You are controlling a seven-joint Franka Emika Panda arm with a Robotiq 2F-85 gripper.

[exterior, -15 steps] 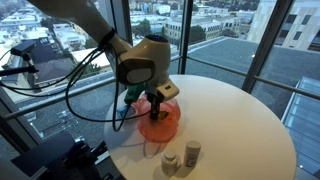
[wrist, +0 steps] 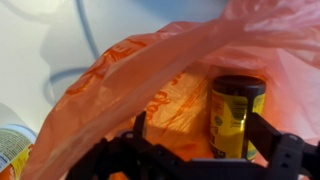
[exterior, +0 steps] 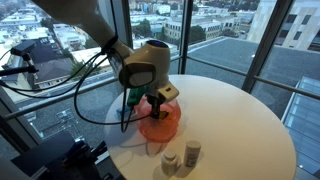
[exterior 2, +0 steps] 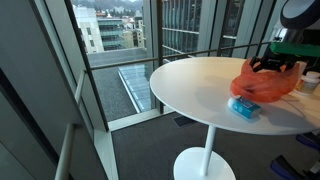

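Observation:
An orange plastic bag point(exterior: 172, 124) rests on the round white table, its mouth toward my arm. My gripper point(exterior: 160, 104) is down at the bag. In the wrist view the gripper stands open, its dark fingers point(wrist: 270, 140) apart at the lower edge. Inside the bag lies a black and yellow cylinder, like a battery or small can point(wrist: 232, 115), close beside the right finger and partly hidden by it. A fold of the bag crosses in front of the view.
Two containers, a short jar point(exterior: 170, 158) and a taller can point(exterior: 192, 153), stand near the bag. A blue and white box point(exterior 2: 243, 107) lies beside it. Much of the white table point(exterior: 240, 120) is clear. Windows surround it.
Over the last second the arm has shifted slightly to the right and lower at the bag. The bag and the two containers look unmoved.

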